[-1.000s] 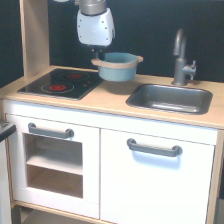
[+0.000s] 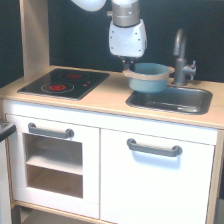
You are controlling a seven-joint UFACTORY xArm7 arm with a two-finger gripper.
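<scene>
A blue pot (image 2: 150, 84) with a tan rim and handles hangs over the left part of the sink (image 2: 182, 99), hiding some of the basin's back left. My gripper (image 2: 128, 66), coming down from above, is at the pot's left side and appears shut on its left handle. The fingers are small and dark here, so their exact hold is hard to make out. The pot looks nearly level.
A black cooktop (image 2: 63, 83) with red rings lies bare at the left of the wooden counter (image 2: 112, 101). A grey faucet (image 2: 180, 58) rises behind the sink, close to the pot's right. Below are white cabinet doors with grey handles (image 2: 154, 149).
My arm and the blue pot have moved together to the right and slightly down in view, from near the cooktop's right edge to over the sink's left part.
</scene>
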